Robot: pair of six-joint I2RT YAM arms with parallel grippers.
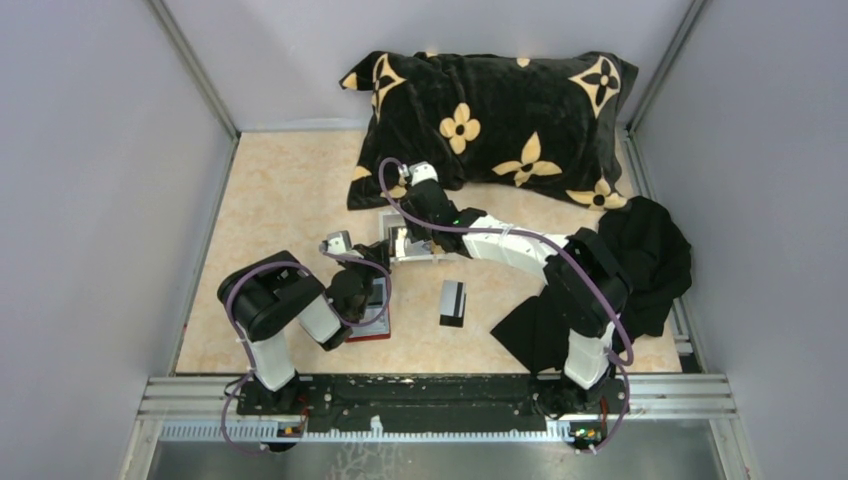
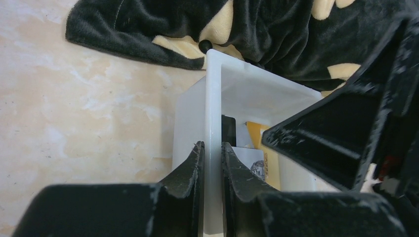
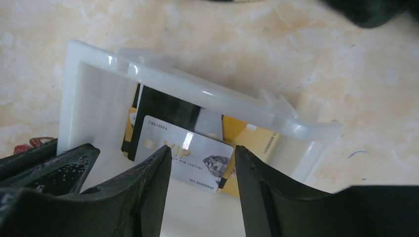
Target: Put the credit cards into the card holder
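A white open box (image 1: 438, 258) holds several cards. On top lies a silver VIP card (image 3: 192, 148), over a black card (image 3: 168, 106) and yellow cards (image 3: 247, 136). My left gripper is shut on the box's near-left rim. Over the box, my right gripper is open, its fingers spread above the VIP card; contact with the card cannot be made out. A flat, red-edged grey item (image 1: 372, 328), perhaps the card holder, lies partly under the left arm. In the top view a silver card with a black stripe (image 1: 452, 303) rests on the table.
Behind the box lies a dark patterned cushion (image 1: 500, 125). Black cloth (image 1: 640, 265) fills the right side. Bare table shows at the left and at the front, around the loose card.
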